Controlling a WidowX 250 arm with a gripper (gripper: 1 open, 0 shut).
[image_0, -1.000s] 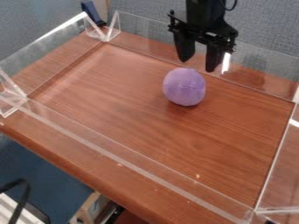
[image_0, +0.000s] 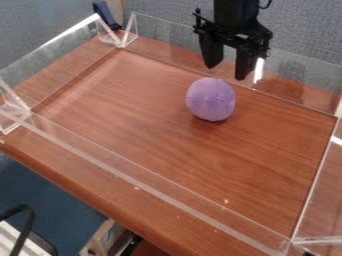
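A black gripper (image_0: 227, 60) hangs from the top of the camera view over the back right part of a wooden board, its two fingers spread apart with nothing seen between them. Below it, a little lower in view, a purple ball (image_0: 210, 99) rests on the wood (image_0: 140, 150), apart from the fingers.
Clear plastic walls border the board (image_0: 174, 205), with corner pieces at back left, front left and front right. The rest of the wooden surface is empty. A dark blue object (image_0: 106, 14) stands beyond the back left corner, and blue floor shows at lower left.
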